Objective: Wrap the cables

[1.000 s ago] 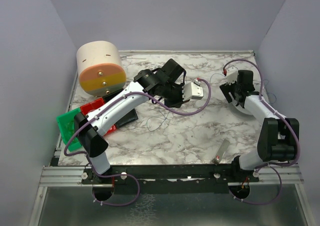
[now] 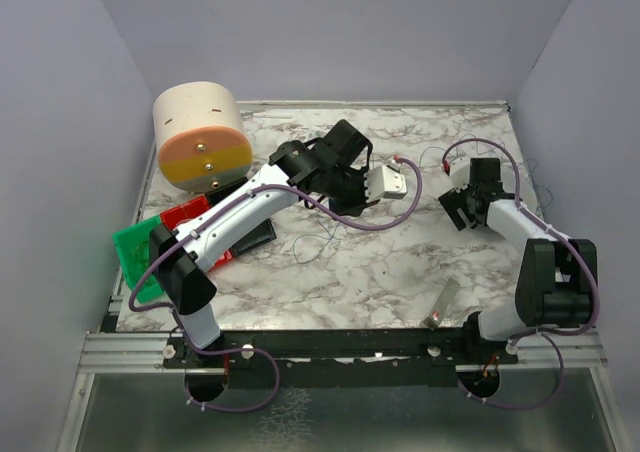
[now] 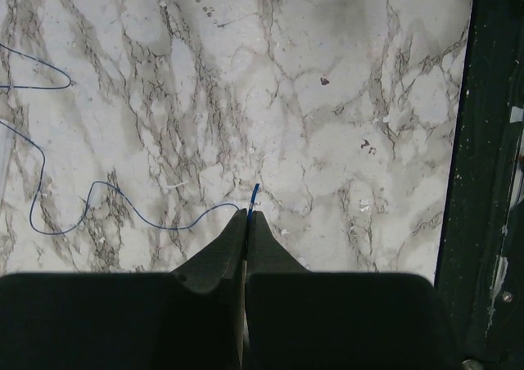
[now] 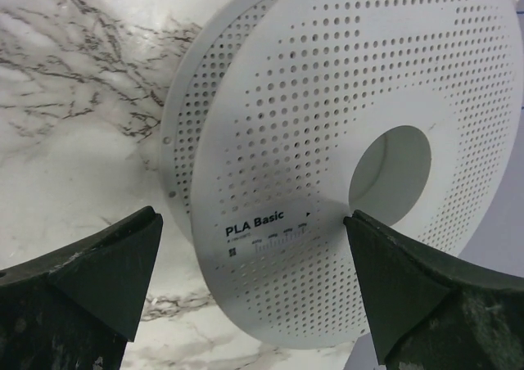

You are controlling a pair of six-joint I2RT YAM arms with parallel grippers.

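In the left wrist view a thin blue cable [image 3: 147,221] runs over the marble table to my left gripper, which is shut on it; a short blue end sticks out past the fingertips. From above, the left gripper's tips are partly hidden by its own arm. A grey-white perforated spool [image 4: 303,108], marked "PLA Basic", fills much of the right wrist view. My right gripper is open, one finger beside the spool's edge and the other over its face near the centre hole. Whether the fingers touch it, I cannot tell.
A beige and orange rounded container [image 2: 200,137] stands at the back left, with green [image 2: 135,257] and red [image 2: 183,212] bins in front of it. A small flat strip [image 2: 441,303] lies near the front edge. The table's middle front is clear.
My right gripper has shifted toward the front of the table, and the spool shows differently beneath its arm, farther back and right. The left arm has stayed practically still.
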